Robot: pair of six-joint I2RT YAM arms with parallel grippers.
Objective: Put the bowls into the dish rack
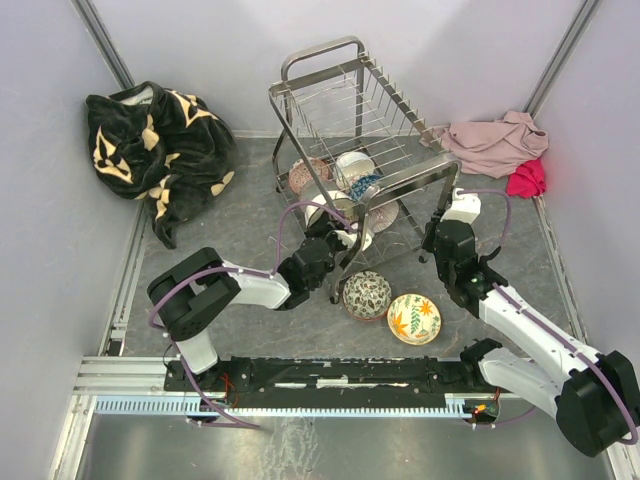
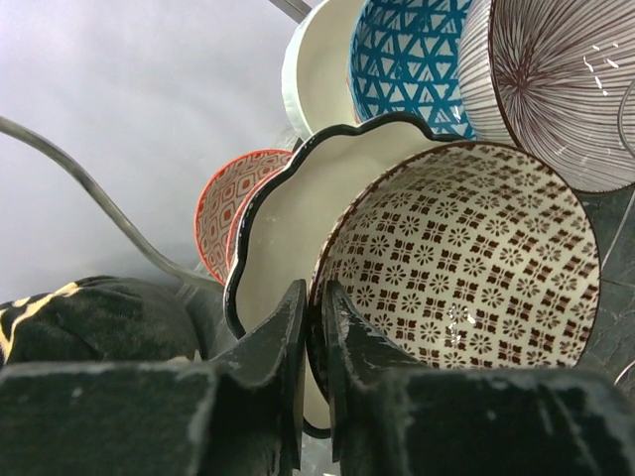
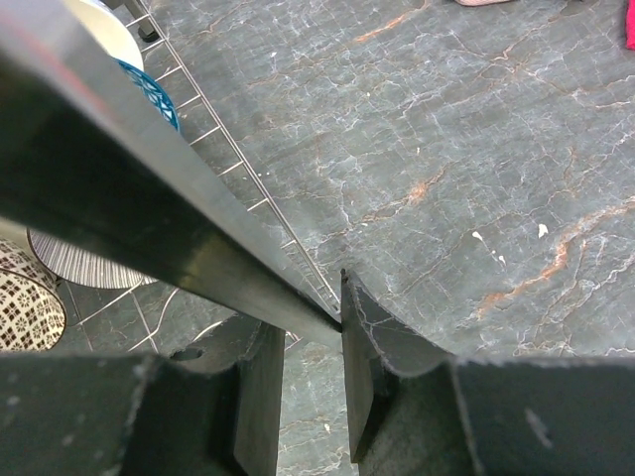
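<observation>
My left gripper is shut on the rim of a brown patterned bowl (image 2: 456, 258), lying against a cream wavy-rimmed bowl (image 2: 278, 248) inside the rack. Beyond are a white bowl (image 2: 313, 69), a blue patterned bowl (image 2: 397, 59), a striped bowl (image 2: 556, 89) and an orange bowl (image 2: 218, 208). My right gripper is shut on the steel frame (image 3: 149, 208) of the dish rack. In the top view, a floral-grey bowl (image 1: 367, 294) and a yellow flowered bowl (image 1: 414, 318) rest on the floor in front of the rack.
A dark blanket (image 1: 160, 150) lies at the back left, pink cloth (image 1: 485, 145) and red cloth (image 1: 525, 178) at the back right. The floor between the dark blanket and the rack is clear.
</observation>
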